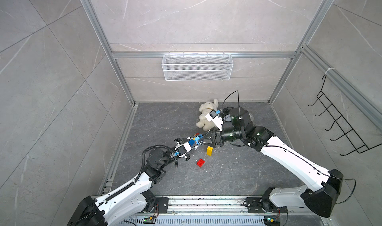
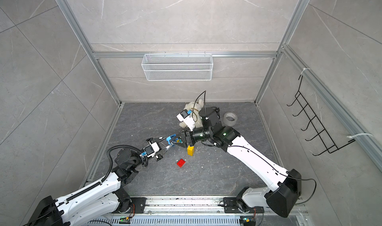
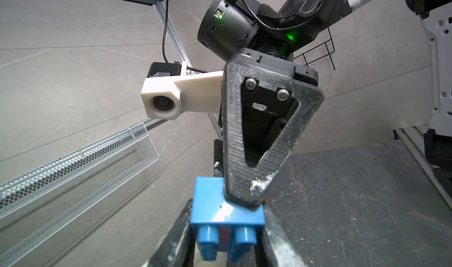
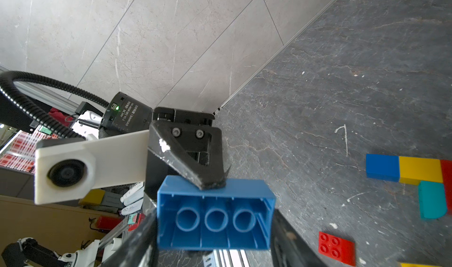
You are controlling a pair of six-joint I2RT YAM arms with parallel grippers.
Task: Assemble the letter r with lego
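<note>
A light blue brick (image 3: 226, 215) is held up between my two grippers, which meet above the floor. My left gripper is shut on it, its studs facing the left camera. Seen in the right wrist view, the blue brick (image 4: 216, 187) turns its hollow, tubed underside toward me. It sits between the fingers of my right gripper; whether they grip it or stand loosely around it I cannot tell. On the floor a joined row has a dark blue brick (image 4: 382, 167), a yellow brick (image 4: 420, 170), and a red brick (image 4: 447, 180) with a teal brick (image 4: 432, 201) beside it.
Loose on the floor lie a red brick (image 1: 200, 162) and a yellow block (image 1: 209, 150). A plush toy (image 1: 205, 116) lies behind the grippers, and a tape roll (image 2: 230, 118) is at the back right. Floor on the left is clear.
</note>
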